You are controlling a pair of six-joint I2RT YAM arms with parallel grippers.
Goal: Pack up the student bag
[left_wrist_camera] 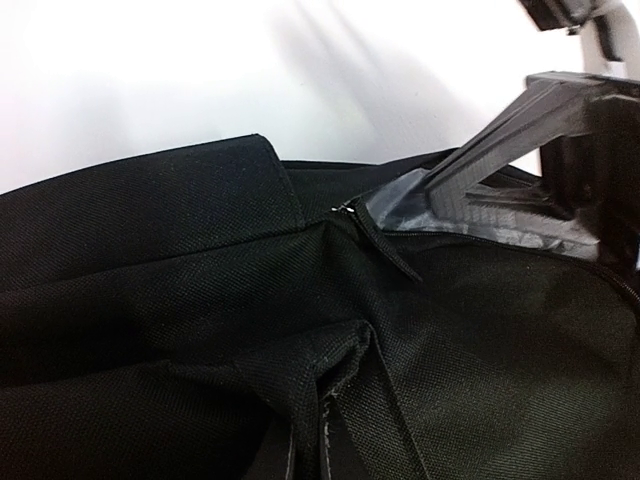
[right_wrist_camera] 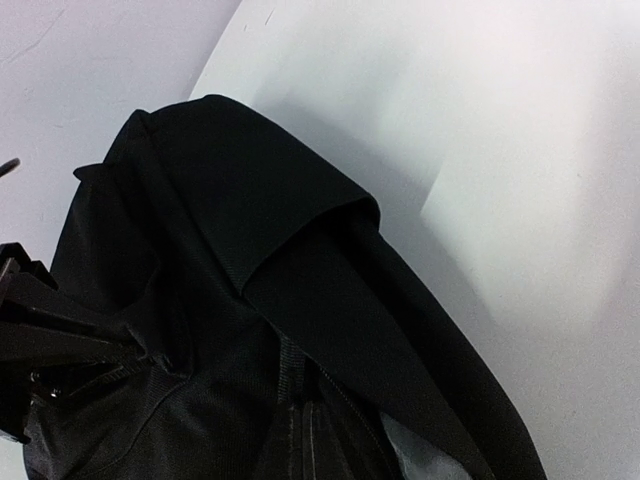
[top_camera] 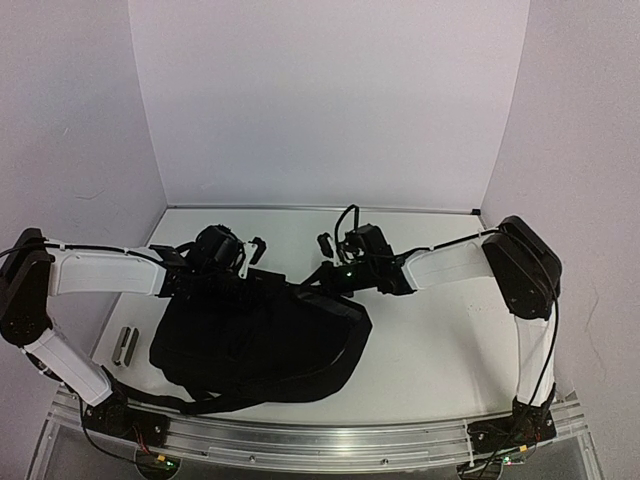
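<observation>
The black bag lies on the left and middle of the table, its top edge toward the back. My left gripper is shut on a raised fold of bag cloth. Over the bag's zipped edge is my right gripper, its fingers closed together. A short black zipper pull hangs from its slider; in the right wrist view the pull runs toward those fingertips, but in the left wrist view its end looks loose. Something pale grey shows in the gap beside the zip.
Two small slim grey objects lie left of the bag. A black strap trails along the front edge of the table. The right side of the table is clear.
</observation>
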